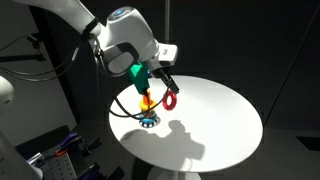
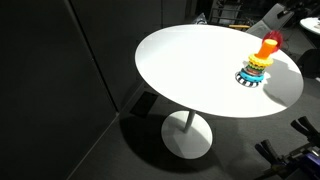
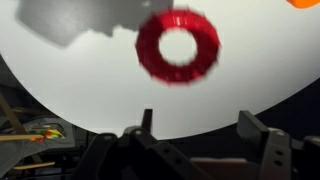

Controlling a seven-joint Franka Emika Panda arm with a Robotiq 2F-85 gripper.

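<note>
A red ring (image 3: 178,46), slightly blurred, is ahead of my gripper in the wrist view. The gripper's fingers are wide apart with nothing between them. In the first exterior view the ring (image 1: 170,101) shows face-on just below the gripper, seemingly in the air and clear of the fingers. Left of it on the white table stands a stack of colored rings (image 1: 148,121) with an orange top. The second exterior view shows this stack (image 2: 253,73) upright near the table's edge, with the red ring (image 2: 275,38) seen beside the orange top (image 2: 267,48).
The round white table (image 1: 215,125) is bare to the right of the stack. Part of the orange top (image 3: 303,3) shows at the wrist view's upper right corner. Dark floor surrounds the table.
</note>
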